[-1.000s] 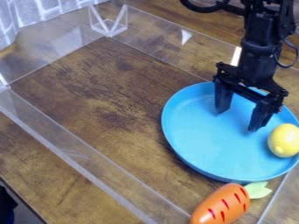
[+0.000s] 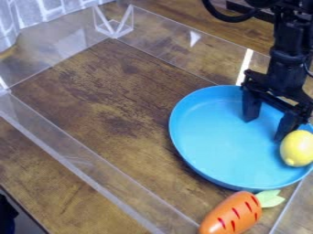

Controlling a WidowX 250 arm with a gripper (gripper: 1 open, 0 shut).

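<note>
My black gripper [image 2: 270, 105] reaches down from the upper right over the back part of a blue plate [image 2: 221, 137]. Its two fingers stand apart with nothing visible between them. A yellow egg-shaped object, like a lemon [image 2: 296, 150], lies at the plate's right side, just below the right finger. An orange toy carrot [image 2: 232, 214] with green leaves lies outside the plate, near the bottom right.
Clear plastic walls [image 2: 86, 155] edge the wooden surface [image 2: 98, 87] on the left and back. The middle and left of the wooden surface are bare.
My gripper has moved to the right and slightly down, toward the yellow object. The plate, carrot and yellow object look unmoved.
</note>
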